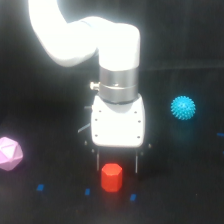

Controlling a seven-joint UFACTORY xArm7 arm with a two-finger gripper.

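Note:
A small red block [111,178] with a faceted, roughly hexagonal outline stands on the dark table in the lower middle of the camera view. My white gripper [117,168] points down over it, its fingers spread. One thin finger shows to the left of the block and the other to its right, with dark gaps visible between them and the block's sides. How far down the fingertips reach against the block is hard to tell.
A pink faceted ball [9,153] lies at the left edge. Farther back on the right is a blue spiky ball [183,108]. Small blue marks dot the dark table, which is otherwise clear around the block.

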